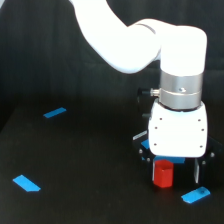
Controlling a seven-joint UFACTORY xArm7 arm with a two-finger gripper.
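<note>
A small red block (162,174) rests on the dark table at the right of the camera view. Directly over and behind it is my white gripper (174,174), pointing down. Its dark fingers look spread, one close by the block's left side and the other well to its right, with a gap between that right finger and the block. Whether the left finger touches the block is unclear. The gripper's body partly covers a blue piece (176,159) behind the block.
Blue strips lie flat on the table: one at the front right (195,195), another at the left (26,184), and a third farther back (55,112). The table's middle and left are mostly clear, and a dark backdrop stands behind.
</note>
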